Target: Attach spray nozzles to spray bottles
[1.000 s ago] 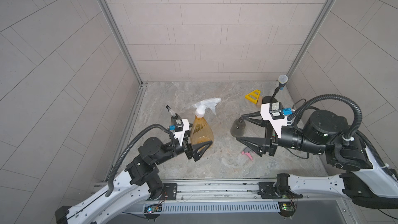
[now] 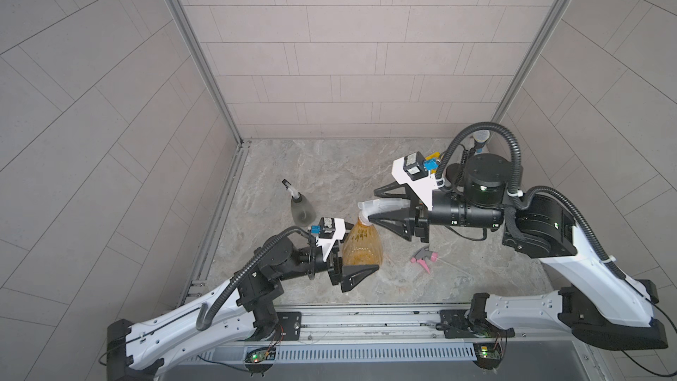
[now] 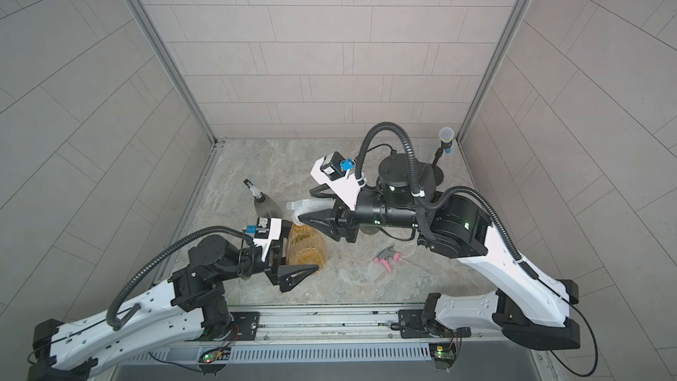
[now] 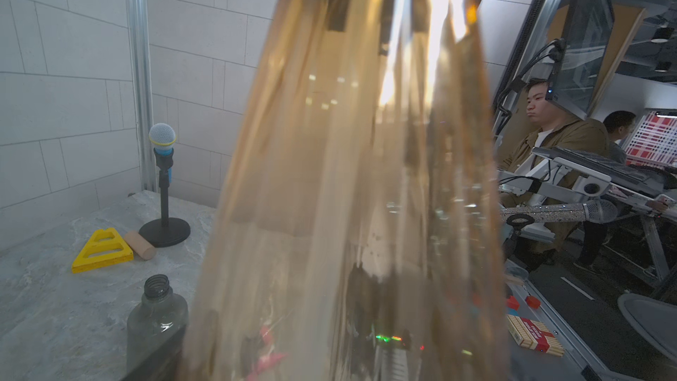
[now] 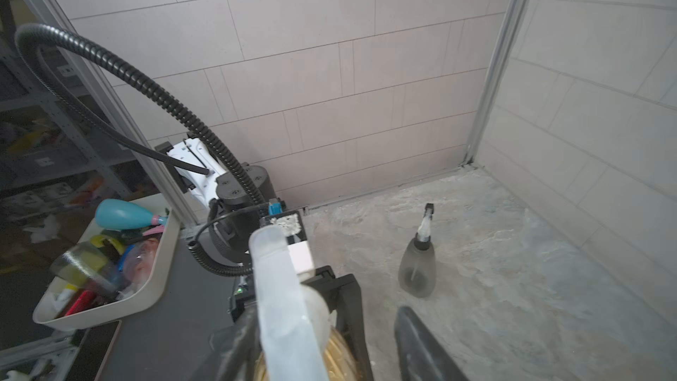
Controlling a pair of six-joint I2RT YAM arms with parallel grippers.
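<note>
An amber spray bottle [image 2: 361, 245] with a white nozzle [image 3: 310, 206] stands between my grippers, filling much of the left wrist view. My left gripper [image 2: 350, 254] is around its body, fingers apart. My right gripper [image 2: 386, 208] is at the nozzle, fingers either side in the right wrist view; whether they touch it is unclear. A grey bottle with a nozzle [image 5: 416, 268] stands at the left of the table. An open-necked grey bottle [image 4: 156, 324] is mostly hidden by my right arm in the top views. A grey-pink nozzle [image 2: 423, 259] lies near the front.
A yellow triangle [image 4: 102, 254], a wooden cylinder [image 4: 141, 247] and a microphone on a stand [image 4: 163, 218] occupy the back right. The marble table [image 2: 261, 162] is clear at the back left.
My right gripper has moved left to the white nozzle. Over the last second my left gripper and the amber bottle have shifted toward the right and front.
</note>
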